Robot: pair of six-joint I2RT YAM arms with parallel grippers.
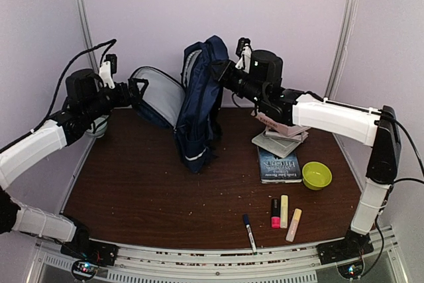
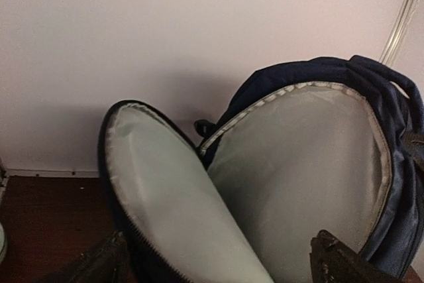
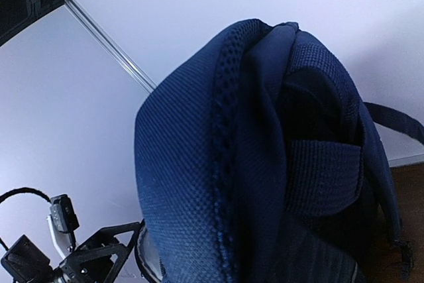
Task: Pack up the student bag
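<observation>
The dark blue student bag (image 1: 202, 107) stands upright mid-table, its unzipped mouth facing left. The grey-lined front flap (image 1: 163, 94) hangs out to the left. My right gripper (image 1: 218, 70) is shut on the bag's top edge; in the right wrist view, blue fabric (image 3: 189, 157) fills the middle and the fingers are hidden. At the flap's upper left edge is my left gripper (image 1: 138, 89). The left wrist view shows its fingers (image 2: 328, 256) wide apart, the flap lining (image 2: 172, 190) running between them and the grey interior (image 2: 298, 157) beyond.
Right of the bag lie a dark blue book (image 1: 279, 167), grey books (image 1: 278, 145) and a pink book (image 1: 286, 128), partly behind the right arm. A yellow-green bowl (image 1: 317, 175), several highlighters (image 1: 275, 215) and a pen (image 1: 250, 233) lie nearer the front. The front left is clear.
</observation>
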